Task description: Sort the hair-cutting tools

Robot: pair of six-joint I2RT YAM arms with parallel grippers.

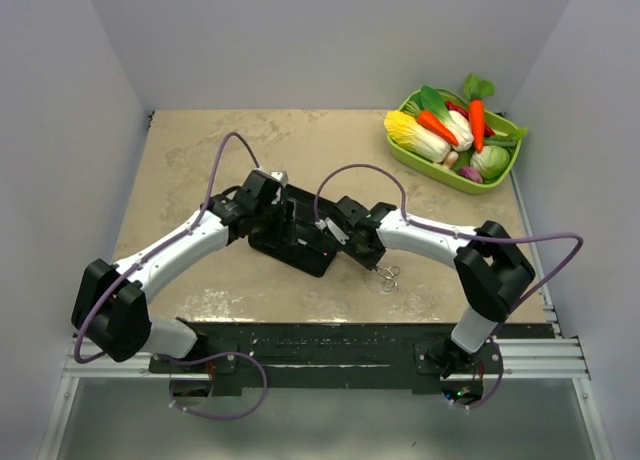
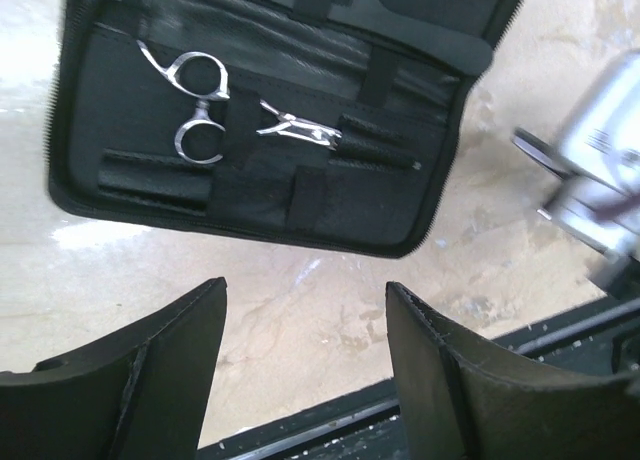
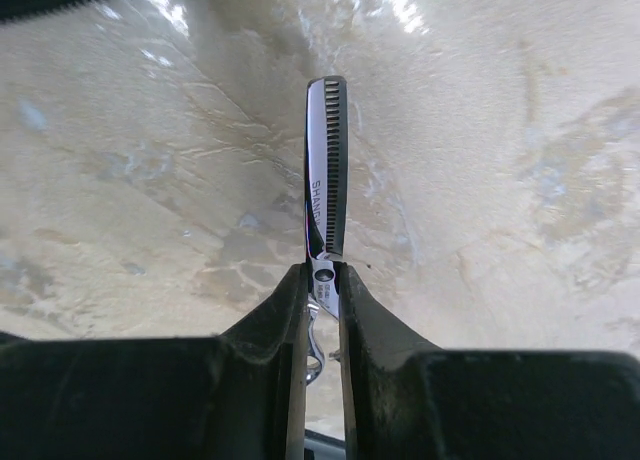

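In the right wrist view my right gripper is shut on the pivot part of the thinning scissors (image 3: 326,170), toothed blade pointing away; the handles are partly hidden behind the fingers. From above, the handle loops (image 1: 389,276) stick out below that gripper (image 1: 372,264). The black tool case (image 2: 255,232) lies open in the left wrist view, another pair of silver scissors (image 2: 203,90) tucked under its straps. My left gripper stands open in front of the case's near edge, nothing between its fingers.
A green basket of vegetables (image 1: 473,185) stands at the back right. Bare table (image 1: 240,295) lies in front of the case, and the right arm (image 1: 430,242) is close to its right end.
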